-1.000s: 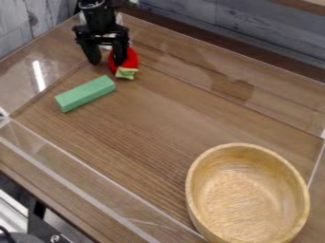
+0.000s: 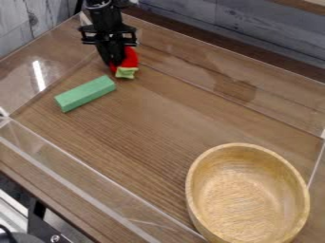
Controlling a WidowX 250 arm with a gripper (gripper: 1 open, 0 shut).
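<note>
At the back left of the table my black gripper (image 2: 112,49) is shut on a red object (image 2: 125,59) with a pale green patch at its lower end. The fingers partly hide it. A green block (image 2: 86,94) lies on the wooden table, in front of the gripper and a little to the left.
A round pale wooden bowl (image 2: 248,193) sits at the front right. The middle and right of the table (image 2: 191,114) are otherwise clear. Grey panelled walls border the table at the back and back left.
About a second ago more of the red object showed; the black gripper now covers more of it, having shifted slightly right onto it. The green block and bowl are unmoved.
</note>
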